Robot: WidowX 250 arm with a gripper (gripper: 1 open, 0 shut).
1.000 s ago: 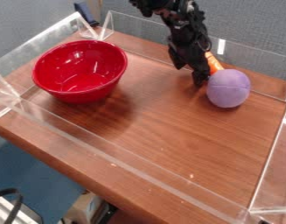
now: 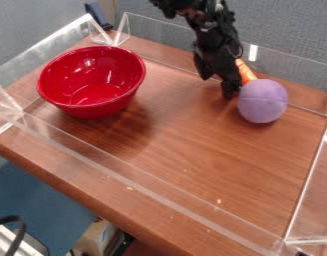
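The black robot gripper [image 2: 222, 75] reaches down from the top to the back right of the wooden surface. Its tip is low, beside an orange carrot-like object [image 2: 246, 72], which is partly hidden behind it. A purple ball [image 2: 263, 103] rests just right of and in front of the gripper. A red bowl [image 2: 92, 82] stands at the left. Whether the gripper's fingers are open or shut on the orange object is hard to make out.
Clear plastic walls edge the wooden surface [image 2: 166, 160]. The middle and front of the surface are free. A grey panel stands behind, and cables and boxes lie below at the lower left.
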